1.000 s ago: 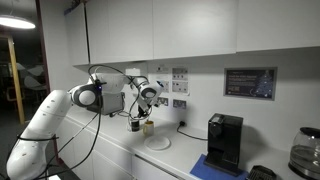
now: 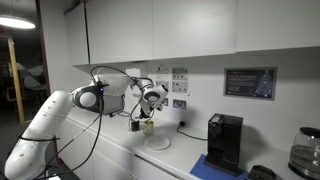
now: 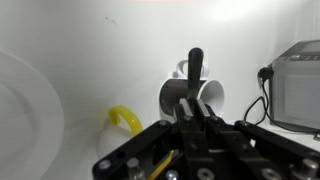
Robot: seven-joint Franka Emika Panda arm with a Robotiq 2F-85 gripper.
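My gripper is shut on a dark, stick-like object (image 3: 195, 65), which points up the frame in the wrist view. Behind and below that object is a mug (image 3: 212, 95), dark outside with a pale inside and a white handle; the object overlaps its side. A yellow handle (image 3: 125, 115) curves up beside the mug, its cup largely hidden by my gripper. In the exterior view the gripper hangs over the cups at the back of the counter, too small to show its fingers.
A white plate (image 2: 157, 143) lies on the counter near the cups. Farther right stand a black coffee machine (image 2: 224, 138) on a blue mat and a glass jug (image 2: 305, 152). In the wrist view a grey appliance (image 3: 298, 88) with a black cable borders the right side.
The arm's wrist and gripper have shifted slightly, a little lower and to the right over the cups. Cups and plate appear unmoved.
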